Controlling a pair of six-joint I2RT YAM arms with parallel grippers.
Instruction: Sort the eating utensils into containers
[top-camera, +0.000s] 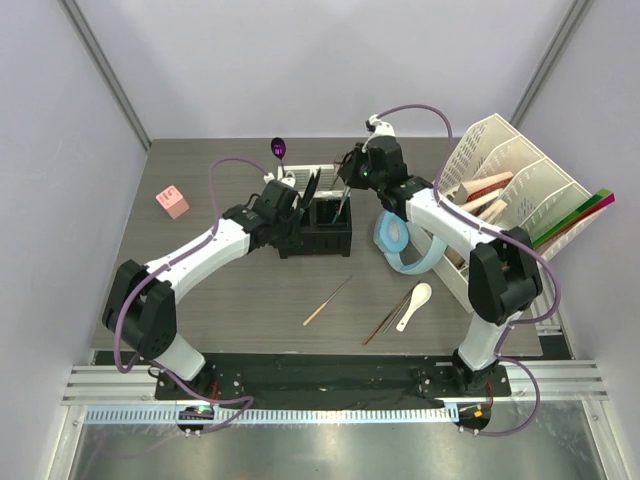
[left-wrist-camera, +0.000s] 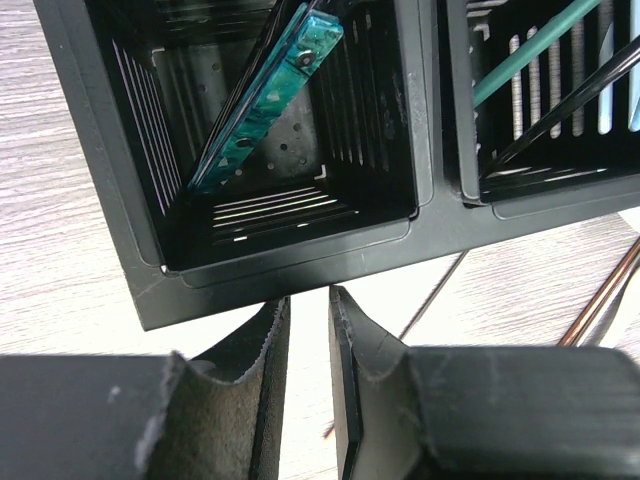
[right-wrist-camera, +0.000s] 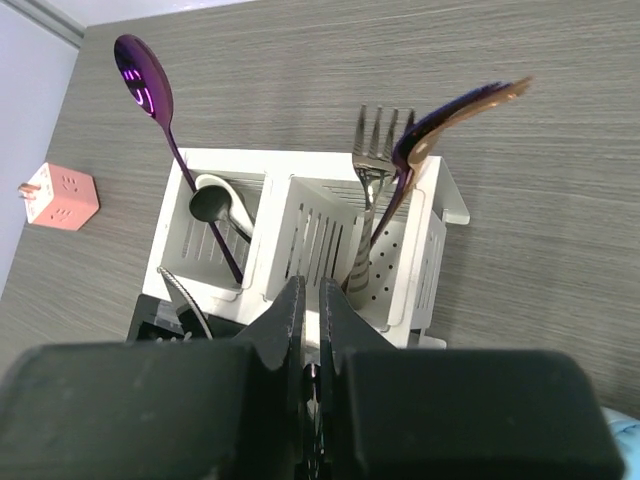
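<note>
A black divided holder (top-camera: 315, 243) with utensils sits at the middle; behind it a white holder (right-wrist-camera: 285, 160) holds a purple spoon (right-wrist-camera: 143, 78), a black spoon (right-wrist-camera: 210, 205) and forks (right-wrist-camera: 372, 160). My left gripper is at the black holder's front edge, part open, with nothing visible between its fingers. My right gripper is above the holders, closed on a slim utensil (top-camera: 340, 207) that reaches down into the black holder's right compartment. In the left wrist view a teal item (left-wrist-camera: 270, 105) lies in one compartment.
Chopsticks (top-camera: 388, 318), a white spoon (top-camera: 416, 300) and a thin stick (top-camera: 325, 302) lie on the front table. A pink block (top-camera: 172, 202) is at the left, a blue ring (top-camera: 400, 255) right of centre, and a white rack (top-camera: 520, 160) at the right.
</note>
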